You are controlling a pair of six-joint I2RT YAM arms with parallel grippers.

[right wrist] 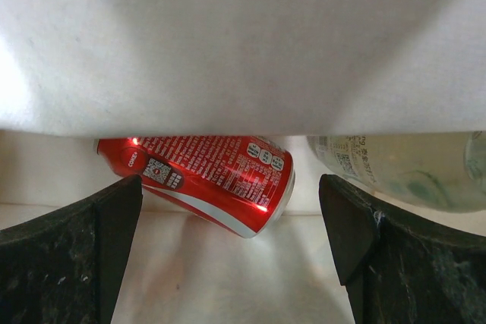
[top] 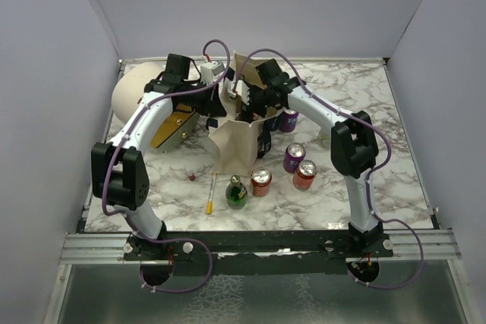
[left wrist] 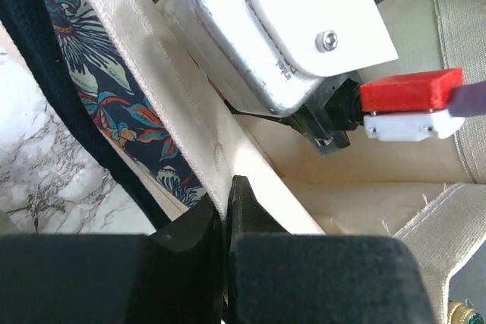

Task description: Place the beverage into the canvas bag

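Observation:
The canvas bag [top: 231, 149] stands open at the centre. My left gripper is shut on its rim [left wrist: 190, 127], with the fabric between the fingers. My right gripper [top: 250, 108] is down inside the bag; in the right wrist view its fingers [right wrist: 76, 256] stand open around nothing. Beyond them lie a red can [right wrist: 197, 172] and a clear bottle [right wrist: 402, 165] in the bag.
Cans stand right of and before the bag: two purple [top: 295, 157] and two red [top: 304, 174]. A green bottle [top: 236, 193] is at the front, a rounded case [top: 133, 92] at the left.

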